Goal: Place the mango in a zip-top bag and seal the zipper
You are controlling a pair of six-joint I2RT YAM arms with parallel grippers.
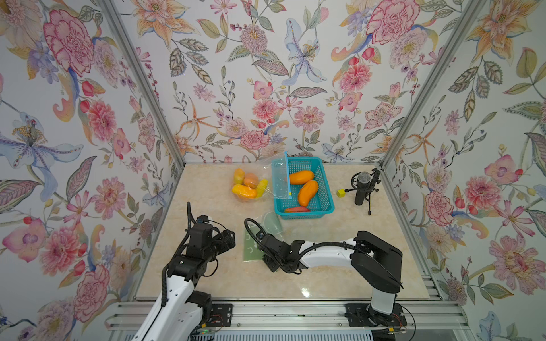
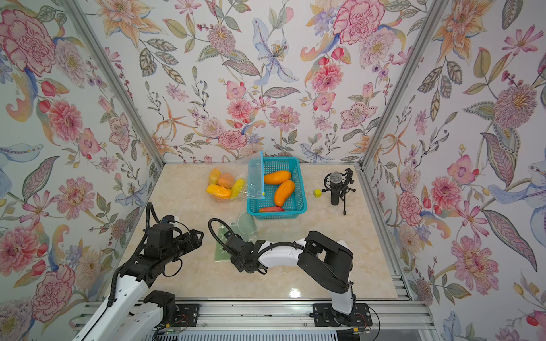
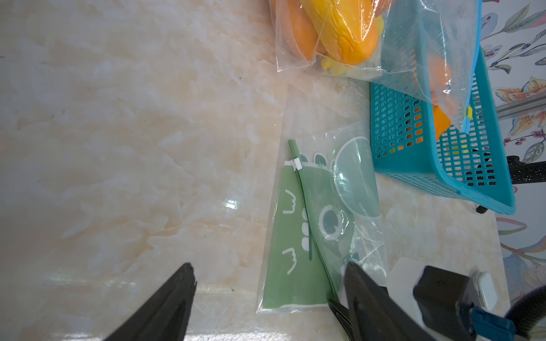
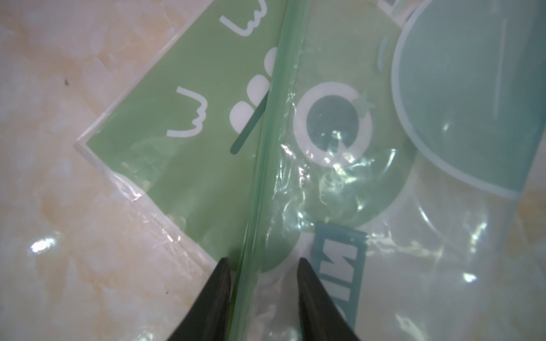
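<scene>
A green-printed zip bag (image 3: pixel 290 238) lies flat on the table, with a white slider (image 3: pixel 296 163) near the far end of its green zipper strip. Two orange mango-like fruits (image 1: pixel 308 193) rest in the teal basket. Over the bag's near end hangs my right gripper, part open; the zipper strip (image 4: pixel 264 170) runs between its fingers, and I cannot tell whether they touch it. Left of the bag, my left gripper (image 1: pixel 230 241) is part open with nothing held; its dark fingers (image 3: pixel 165 301) show wide apart in the left wrist view.
A clear bag of yellow and orange fruit (image 1: pixel 245 190) lies at the back, its blue-edged mouth over the teal basket (image 1: pixel 325 196). A reddish item (image 1: pixel 295 209) is inside the basket. A black microphone stand (image 1: pixel 364 187) and small yellow cube (image 1: pixel 340 193) stand at right. Left table is clear.
</scene>
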